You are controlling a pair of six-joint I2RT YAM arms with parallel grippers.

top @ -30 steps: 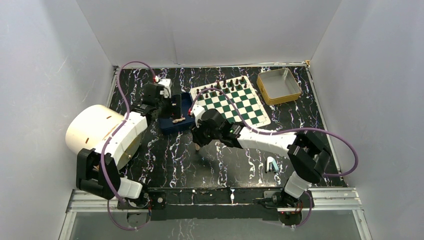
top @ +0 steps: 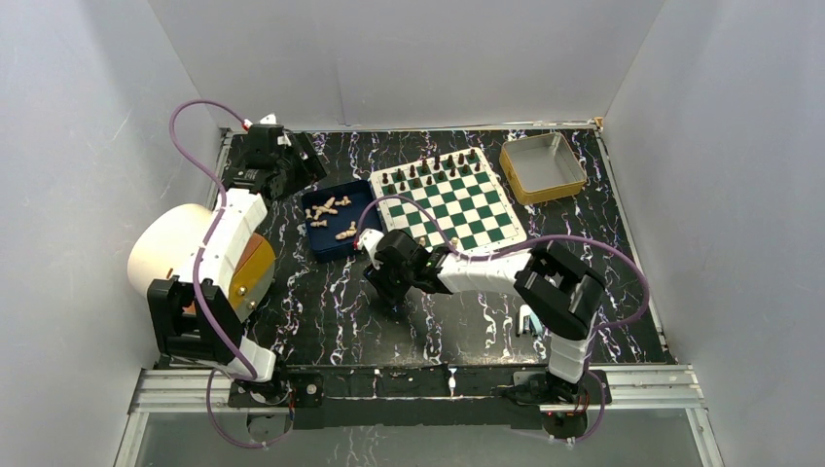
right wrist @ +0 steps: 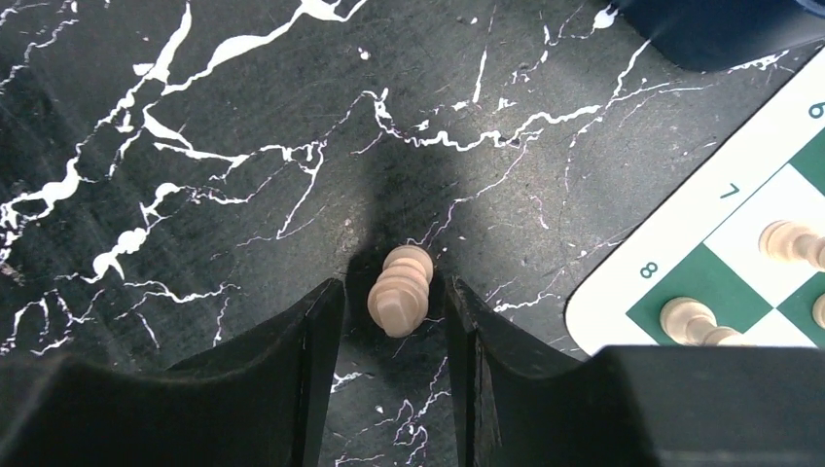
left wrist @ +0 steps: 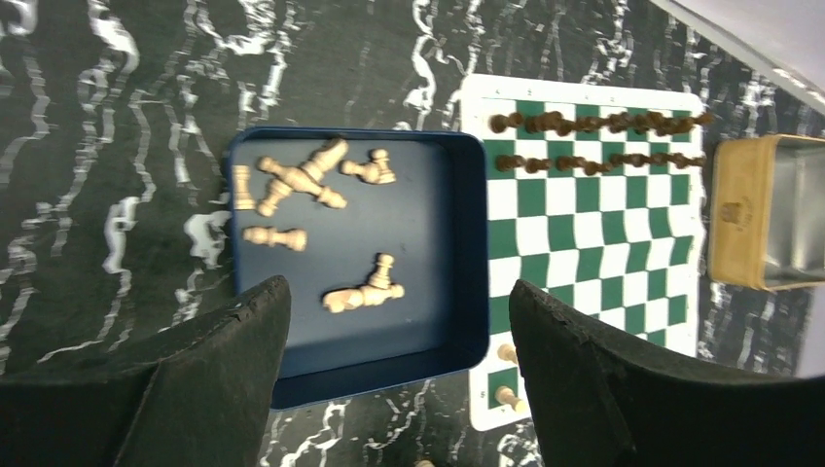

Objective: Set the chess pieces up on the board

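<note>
In the right wrist view a pale wooden chess piece (right wrist: 399, 297) stands on the dark marble table beside the board's corner. My right gripper is open, one finger on each side of that piece with gaps showing. Beyond it, pale pieces stand on the green and white chessboard (left wrist: 587, 232), one of them a pale piece (right wrist: 687, 319) near the corner. Dark pieces (left wrist: 603, 123) fill two rows at the far side. My left gripper hangs high by the blue tray (left wrist: 457, 358), open and empty. Several pale pieces (left wrist: 304, 177) lie loose in the tray.
A yellow-sided box (top: 545, 167) stands right of the board, apparently empty. Small white and blue items (top: 528, 321) lie on the front right of the table. The front middle of the table is clear. My right arm reaches across the board's near edge.
My left arm has drawn back from over the tray, toward the far left, uncovering the pieces in it. The right gripper has shifted slightly toward the front, over the standing pale piece.
</note>
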